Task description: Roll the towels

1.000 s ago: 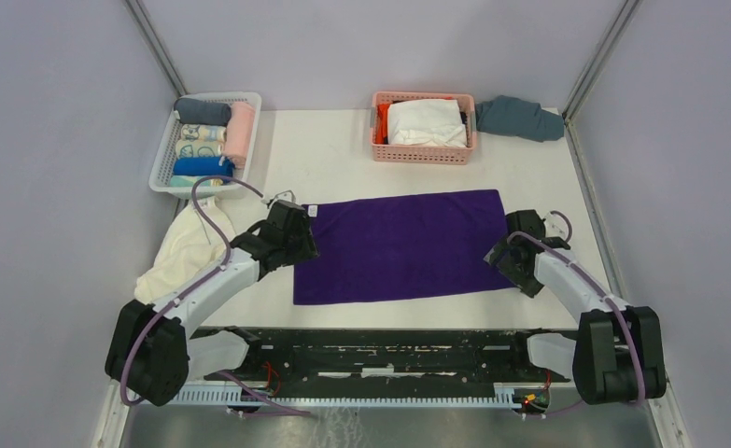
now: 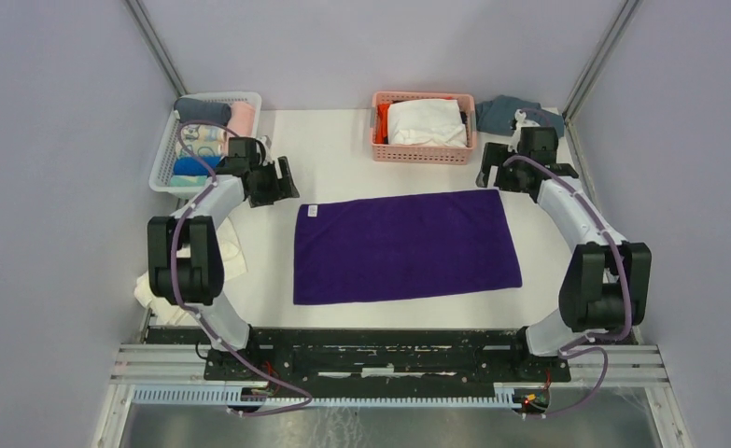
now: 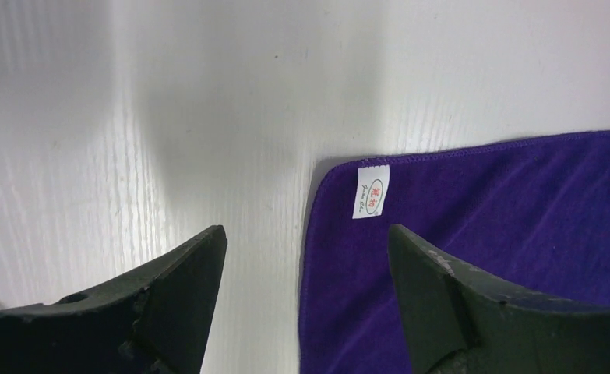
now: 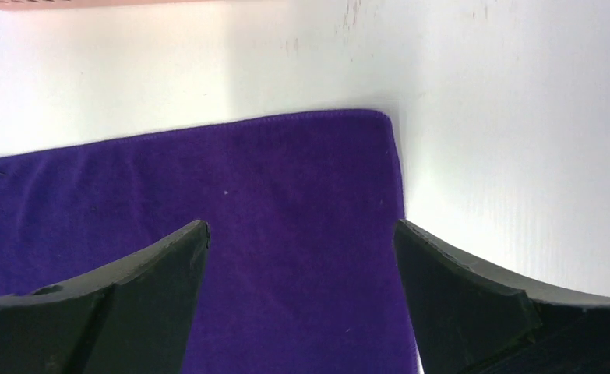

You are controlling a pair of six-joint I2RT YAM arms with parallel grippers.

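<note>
A purple towel (image 2: 403, 247) lies flat across the middle of the table, a white label (image 3: 370, 191) on its far left corner. My left gripper (image 2: 283, 179) is raised just beyond that corner; in the left wrist view its open fingers (image 3: 161, 312) flank the towel's left edge. My right gripper (image 2: 492, 163) hangs above the far right corner, open, with nothing between its fingers; the towel's right edge shows below it.
A white basket (image 2: 161, 159) of rolled towels stands back left, a pink basket (image 2: 417, 155) of folded cloth back centre. A grey-blue cloth (image 2: 499, 112) lies back right, cream cloth (image 2: 232, 252) at left under the arm.
Both arms have moved toward the back of the table, from over the towel's sides to above its far corners. The towel lies as before.
</note>
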